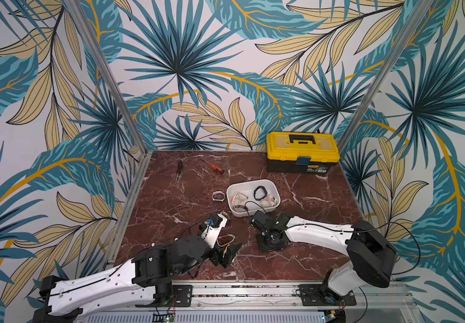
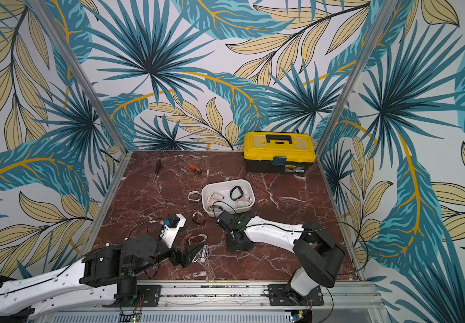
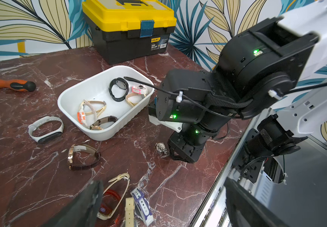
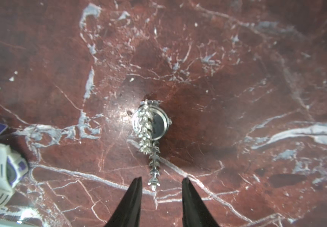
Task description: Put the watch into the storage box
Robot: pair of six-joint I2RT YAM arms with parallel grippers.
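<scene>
A small silver metal-band watch lies on the marble table, right below my right gripper. Its dark face and links show in the right wrist view, the face just ahead of the fingertips and the end of the band reaching between them. The fingers are part open with the end of the watch's band in the gap. In the left wrist view the same watch shows beside the right gripper's body. The white storage box holds several watches. My left gripper stands open above a cluster with a beige-strapped watch, nothing held between its fingers.
A brown-strapped watch and a white band lie left of the box. A blue-and-white watch lies near the left gripper. The yellow toolbox and screwdrivers sit farther back.
</scene>
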